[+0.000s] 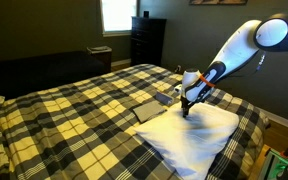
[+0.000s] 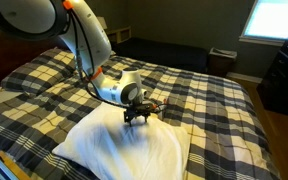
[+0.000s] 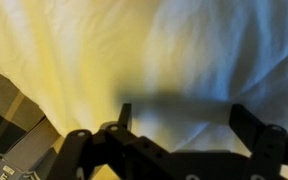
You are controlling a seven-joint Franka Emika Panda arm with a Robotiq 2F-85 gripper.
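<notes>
A white pillow (image 1: 189, 140) lies on the plaid bedcover, and it fills most of the wrist view as a creased white surface (image 3: 174, 70). Over its far part stands my gripper (image 1: 186, 113), pointing down. In exterior view 2 the gripper (image 2: 138, 120) is low against the same pillow (image 2: 119, 145); whether the fingertips touch it cannot be told. The wrist view has the dark fingers (image 3: 246, 122) wide apart, with only the pillow beneath the gap. The gripper is open and holds nothing.
Dark flat items (image 1: 149, 110) lie on the plaid cover (image 1: 69, 125) just beyond the pillow. Another flat dark object (image 3: 29, 150) shows at the wrist view's lower left. The plaid cover has wide bare areas to the left in exterior view 1.
</notes>
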